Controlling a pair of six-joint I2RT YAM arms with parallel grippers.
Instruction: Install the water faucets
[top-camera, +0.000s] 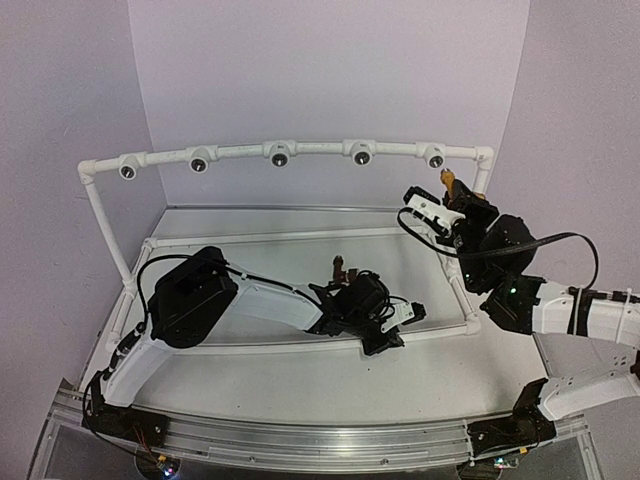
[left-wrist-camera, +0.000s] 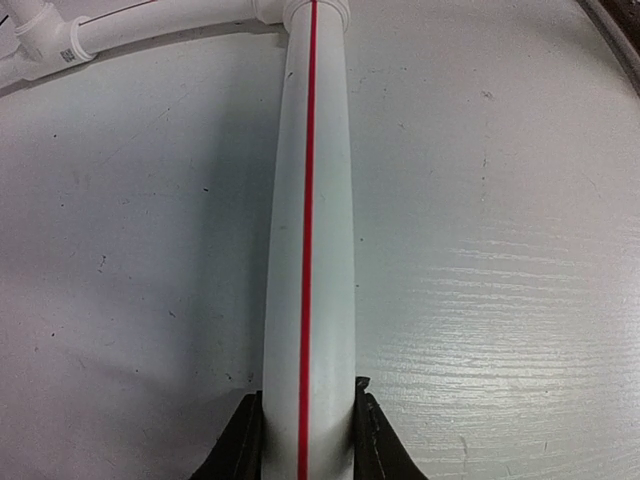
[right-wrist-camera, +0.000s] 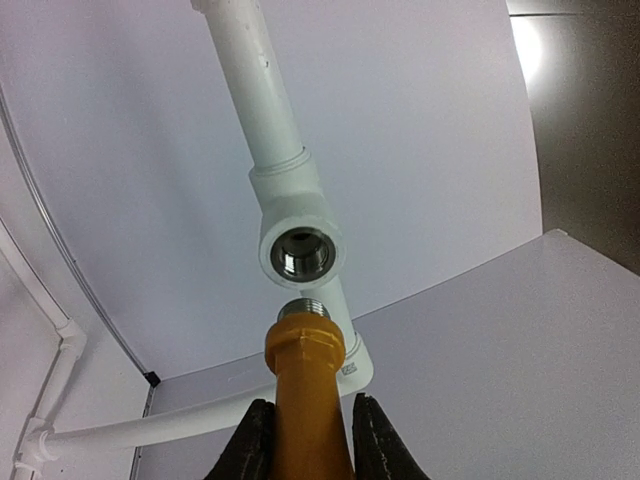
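Observation:
An orange faucet (right-wrist-camera: 307, 385) with a silver threaded end is clasped by my right gripper. In the right wrist view its thread lies just below the metal-lined opening of a white tee (right-wrist-camera: 303, 253), apparently apart from it; in the top view this is the rightmost tee on the upper pipe. My left gripper is shut around the white front pipe (left-wrist-camera: 310, 250) with a red stripe, a finger on each side. Another brown-orange faucet (top-camera: 339, 269) shows behind the left arm, partly hidden.
Several open tees line the upper pipe (top-camera: 235, 152), with no faucets in them. The lower white frame (top-camera: 270, 238) rests on the pale surface. Clear space lies in front of the frame.

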